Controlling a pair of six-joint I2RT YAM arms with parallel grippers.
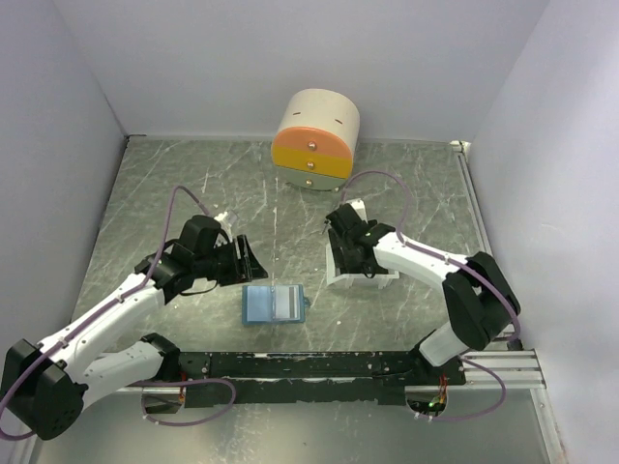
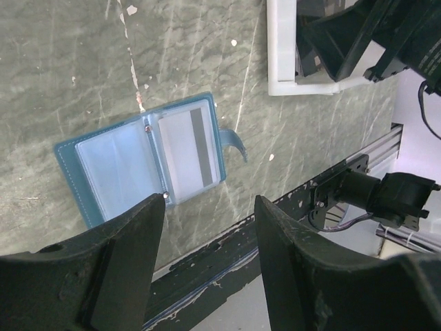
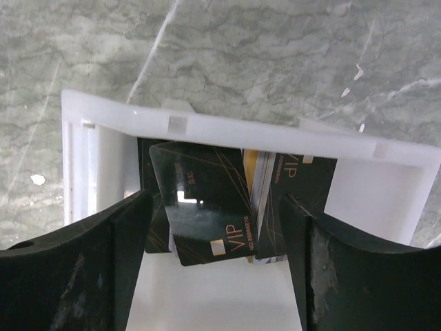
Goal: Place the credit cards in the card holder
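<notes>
The blue card holder lies unfolded near the table's front, with clear pockets on both halves and a tab at its right side. Up and to the left of it in the top view, my left gripper is open and empty. Several black VIP cards lie overlapping in the white tray, along the wall at the top of the right wrist view. A pale and a yellow edge show between them. My right gripper stands open over the tray, its fingers to either side of the top card without visibly gripping it.
A small cabinet with orange, yellow and green fronts stands at the back of the table. The tray's walls rise around the cards. Bare marble tabletop stretches across the back left.
</notes>
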